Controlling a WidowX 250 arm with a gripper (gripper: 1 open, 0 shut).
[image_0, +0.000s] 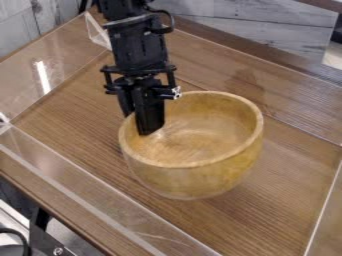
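A wooden bowl (191, 165), pale tan with a deep hollow, fills the lower middle of the view, tilted a little toward the camera. My black gripper (144, 120) reaches down from the top and is shut on the bowl's left rim. The fingertips are partly hidden at the rim.
The wooden tabletop (60, 140) is bare to the left and behind the gripper. Pale edges run along the right and left sides, with a marble-like surface (267, 20) at the back right. Dark cables lie at the lower left corner.
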